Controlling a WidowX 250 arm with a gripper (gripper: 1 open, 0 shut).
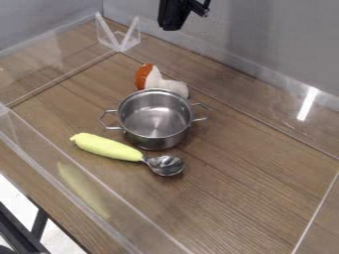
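Note:
The gripper [176, 20] is high at the top middle of the view, dark and mostly cut off by the frame edge, so its fingers are hard to make out. Below it, an orange and white object [157, 81] lies on the wooden table behind a steel two-handled pot [155, 119]. A yellow corn-like object [106, 147] lies in front of the pot, with a steel spoon or ladle [165, 165] at its right end.
A clear V-shaped piece [119, 36] stands at the back left. Clear side walls [259, 50] border the table. The right half of the wooden surface [252, 179] is free.

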